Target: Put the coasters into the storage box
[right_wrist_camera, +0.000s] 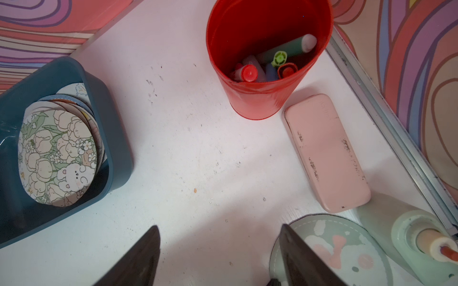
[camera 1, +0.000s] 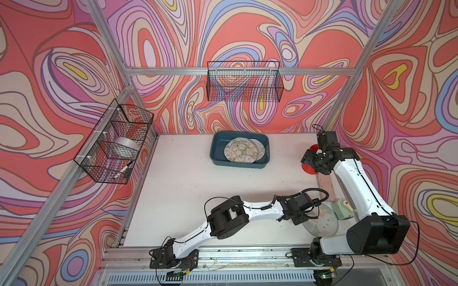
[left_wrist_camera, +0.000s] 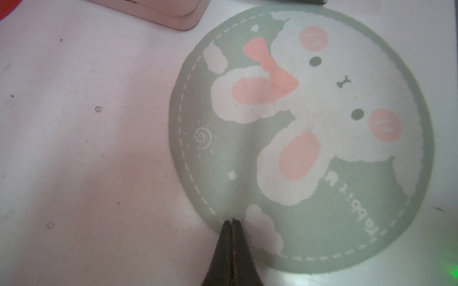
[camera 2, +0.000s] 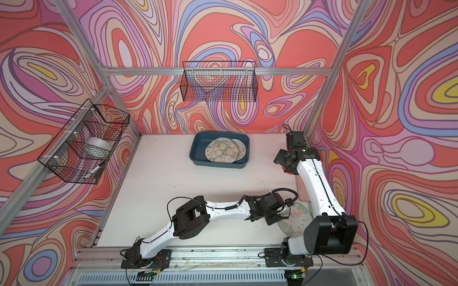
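A round green coaster with a rabbit face [left_wrist_camera: 334, 85] lies on the table at the right front. My left gripper is low at its edge, shut with nothing visible between its fingers. The blue storage box [camera 1: 239, 165] stands at the back middle, holding several round printed coasters [right_wrist_camera: 57, 157]. My right gripper hangs high near the back right, its fingers apart with nothing between them.
A red bucket of markers [right_wrist_camera: 252, 102] stands back right, with a pink case [right_wrist_camera: 326, 152] and a pale green bottle [right_wrist_camera: 405, 233] beside the wall. Wire baskets hang on the back and left. The table's middle and left are clear.
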